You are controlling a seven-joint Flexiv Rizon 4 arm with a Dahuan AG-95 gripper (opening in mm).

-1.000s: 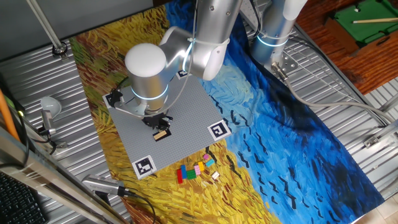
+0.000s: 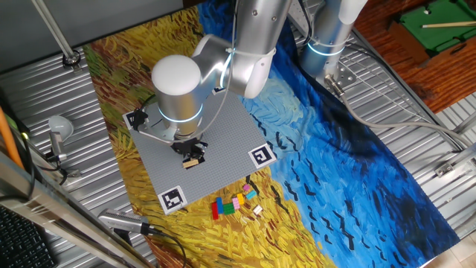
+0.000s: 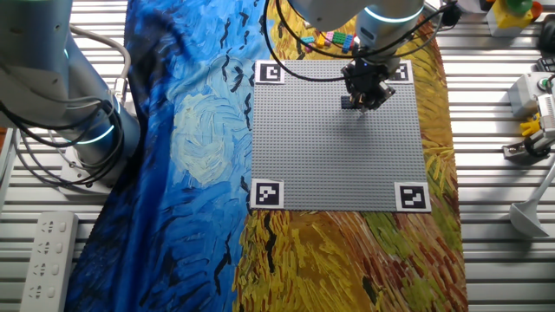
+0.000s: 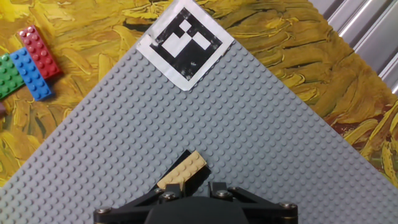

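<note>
A tan brick [image 4: 185, 170] lies slantwise over something black [image 4: 201, 177] on the grey studded baseplate [image 4: 249, 124]. In the wrist view my gripper is at the bottom edge, its two fingertips apart, with the near end of the tan brick just ahead of the left one. How high the fingertips are above the bricks is hard to judge. Exterior view 1 has the tan brick [image 2: 191, 163] right at the front of my gripper. From exterior view 2 the gripper [image 3: 362, 102] hangs over the plate's upper right area, its fingers too dark to make out.
Off the plate's edge lie a red brick [image 4: 40, 51], a blue brick [image 4: 30, 74] and a green brick [image 4: 9, 75], with several other coloured ones nearby. White marker cards [image 4: 186, 44] sit on the plate's corners. Most of the plate is bare.
The arm's lower part and gripper have shifted very slightly to the right and downward in exterior view 1. The loose coloured bricks have stayed where they were.
</note>
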